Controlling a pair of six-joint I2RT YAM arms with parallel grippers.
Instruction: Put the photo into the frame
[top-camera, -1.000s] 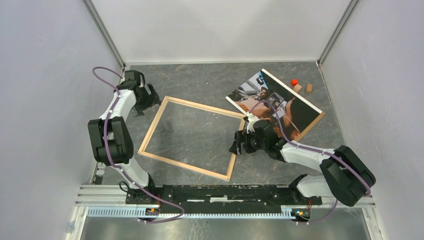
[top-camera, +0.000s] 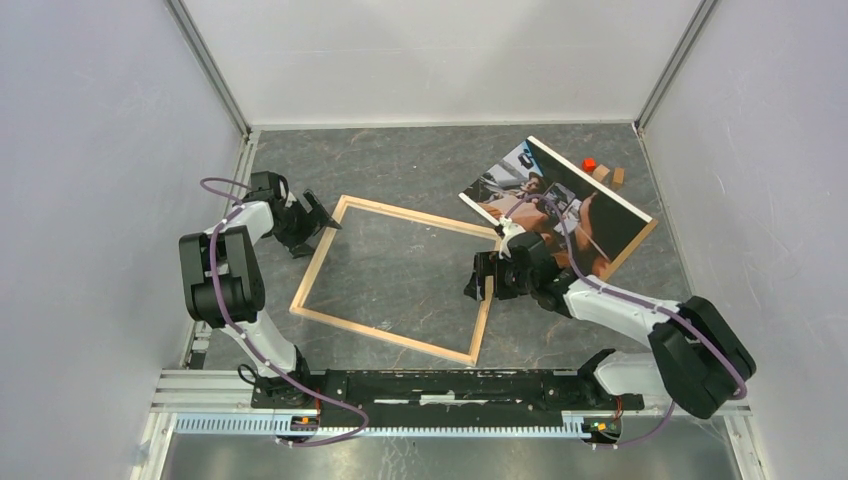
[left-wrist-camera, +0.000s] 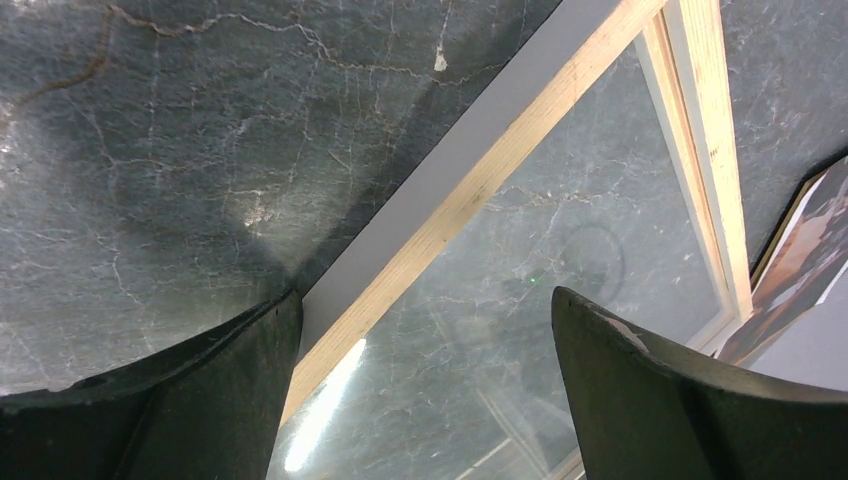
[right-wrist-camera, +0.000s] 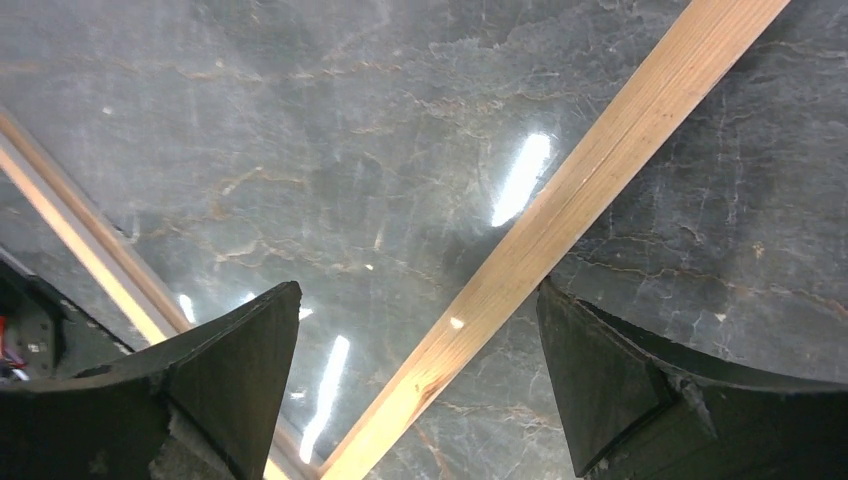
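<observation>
The light wooden frame (top-camera: 408, 344) lies tilted on the grey tabletop, with the tabletop showing through its middle. At its right, partly behind my right arm, is the photo (top-camera: 575, 200), outside the frame. My left gripper is open around the frame's left rail (left-wrist-camera: 455, 205); its left finger touches the rail's outer side, while the other finger is well clear over the inside. My right gripper has its fingers apart across the right rail (right-wrist-camera: 560, 220). Its right fingertip meets the outer edge, with a wide gap to the inner finger.
A small red block (top-camera: 589, 164) and two wooden blocks, one of them a tan block (top-camera: 618, 176), sit beyond the photo's upper right edge. Bare tabletop (top-camera: 400, 155) lies behind the frame. White walls enclose the area.
The frame has slid right, and the photo has shifted slightly right too. My left gripper moved right and toward the front, against the left rail. My right gripper moved a little right with the frame.
</observation>
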